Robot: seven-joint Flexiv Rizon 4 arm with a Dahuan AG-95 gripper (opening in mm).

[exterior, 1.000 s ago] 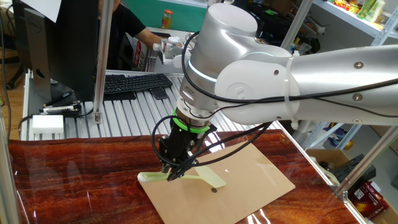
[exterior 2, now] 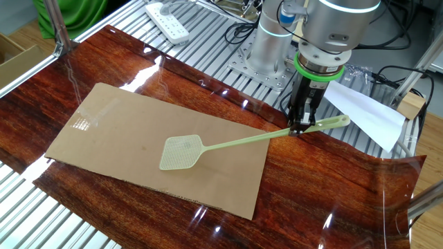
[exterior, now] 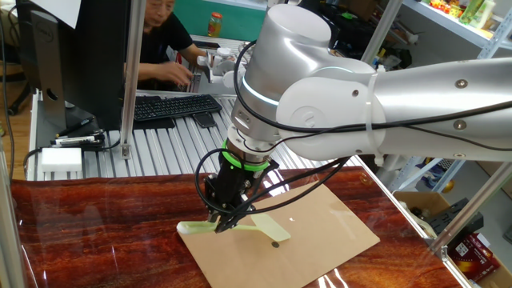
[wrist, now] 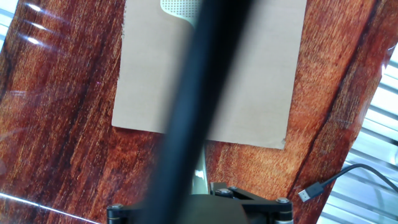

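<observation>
A pale green fly swatter (exterior 2: pixel 239 142) runs through my gripper (exterior 2: pixel 299 130), which is shut on its handle near the grip end. Its rounded handle end (exterior 2: pixel 337 122) sticks out past the fingers, while the meshed head (exterior 2: pixel 181 152) lies over the cardboard. From the other side, the swatter's head (exterior: pixel 272 227) appears beyond my gripper (exterior: pixel 220 226). The swatter seems raised above the surface, though the height is hard to judge. In the wrist view, a blurred black cable hides most of the handle and the fingertips; part of the head (wrist: pixel 181 7) shows at the top.
A flat cardboard sheet (exterior 2: pixel 124 138) covers the middle of the glossy wood-patterned mat (exterior 2: pixel 332 187). A power strip (exterior 2: pixel 167 24) and a white sheet (exterior 2: pixel 367 114) lie behind. A cable with a USB plug (wrist: pixel 306 194) rests at the mat's edge. One person (exterior: pixel 164 40) sits behind the table.
The arm, gripper and swatter look unchanged. Behind the table, the person has leaned in, with face and hand now more visible.
</observation>
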